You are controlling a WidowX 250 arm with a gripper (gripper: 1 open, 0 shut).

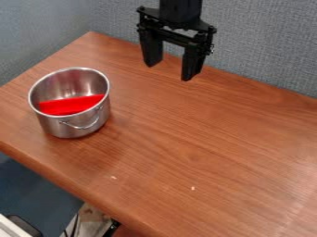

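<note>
A black gripper (pixel 172 59) hangs at the top centre above the back of the wooden table, its two fingers spread wide and nothing between them. At the left, a steel pot (pixel 92 124) with a wire handle stands on the table, well apart from the gripper. A red object (pixel 69 104) lies inside the pot; its full shape is partly hidden by the pot's wall.
The wooden table (pixel 210 157) is clear in the middle and on the right. A grey padded wall (pixel 266 51) runs along the back. Below the table's left edge are dark floor and some cables and equipment in the bottom-left corner.
</note>
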